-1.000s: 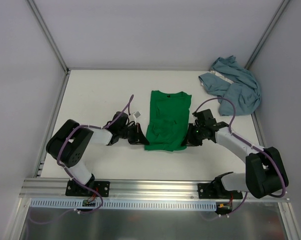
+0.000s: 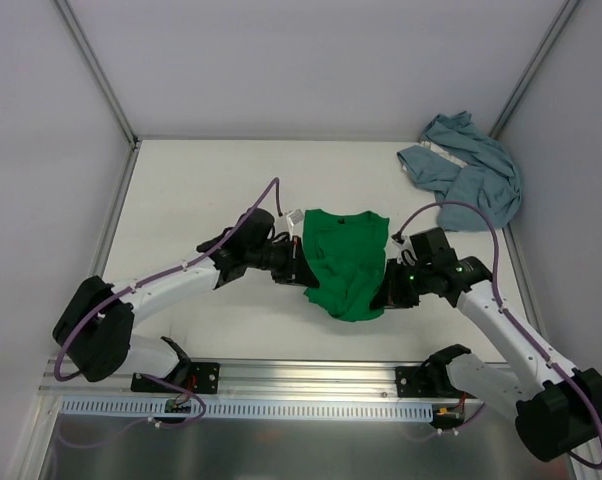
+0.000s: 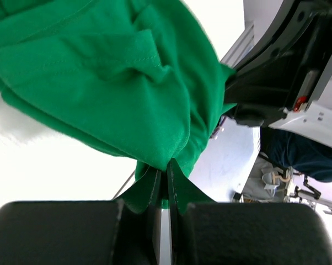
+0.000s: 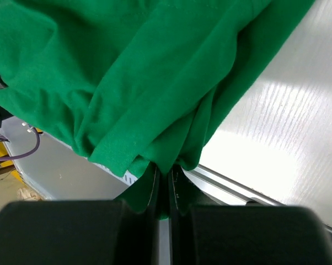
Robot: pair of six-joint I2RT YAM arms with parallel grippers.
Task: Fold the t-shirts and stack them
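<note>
A green t-shirt (image 2: 346, 255) lies partly on the white table, its near end raised between my two grippers. My left gripper is shut on the shirt's near left corner, the thin cloth pinched at its fingertips. On the near right corner, my right gripper is shut with bunched green fabric between its fingers. The cloth sags in soft folds between the two grips, while its far end rests flat. In the far right corner of the table lies a heap of blue-grey cloth (image 2: 471, 180), crumpled.
Bare white table (image 2: 216, 180) spreads over the left side and back. A metal rail (image 2: 311, 372) runs along the near edge. Grey walls close in the left, back and right sides.
Both grippers, holding the near corners, have moved toward the near side and slightly right. The green shirt has slid nearer with them, and its near edge now sags lower in the middle.
</note>
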